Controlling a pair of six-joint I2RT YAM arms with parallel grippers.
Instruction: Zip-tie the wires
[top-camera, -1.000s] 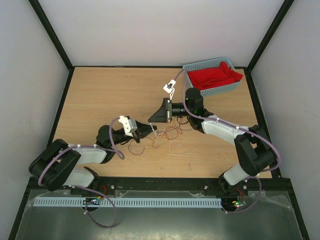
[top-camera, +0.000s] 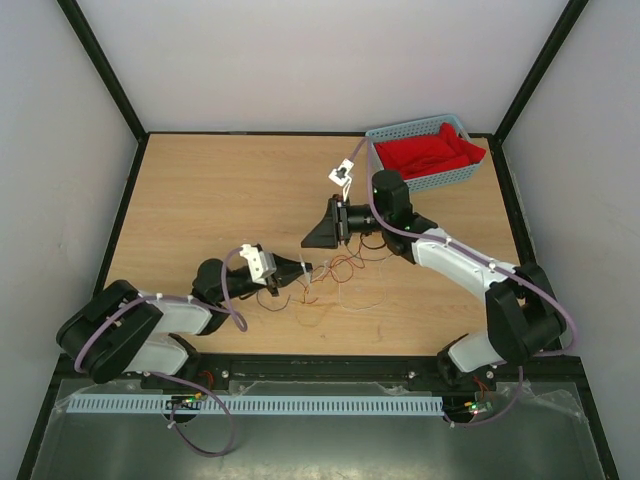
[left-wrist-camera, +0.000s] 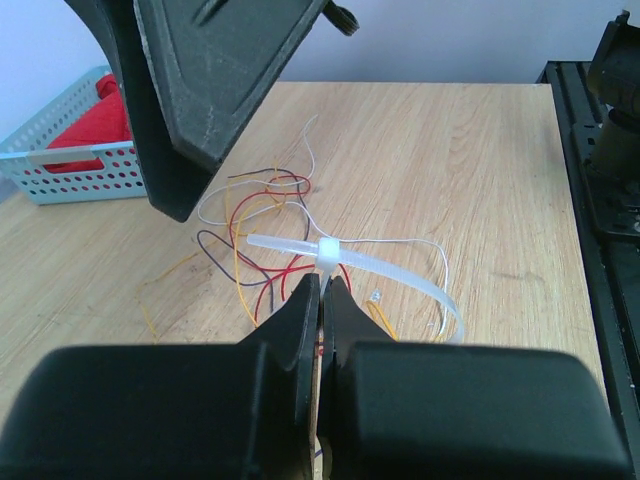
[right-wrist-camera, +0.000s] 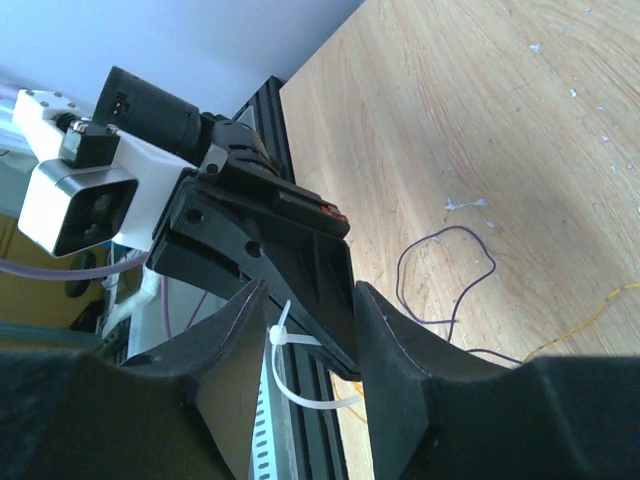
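Note:
In the left wrist view a white zip tie (left-wrist-camera: 385, 267) stands up from the tips of my left gripper, which is shut on it; it also shows in the right wrist view (right-wrist-camera: 305, 398). My right gripper (top-camera: 318, 240) hangs above and beside it, open, with nothing clearly held between its fingers. The tangled red, yellow, white and dark wires (left-wrist-camera: 270, 190) lie on the wooden table (top-camera: 200, 190) beneath and beyond the grippers.
A light blue basket (top-camera: 425, 178) with red cloth (top-camera: 420, 152) sits at the back right. The back left of the table is clear. A dark frame edge runs along the table's front.
Over the last second my left gripper has moved slightly down with the zip tie. My right gripper has shifted slightly.

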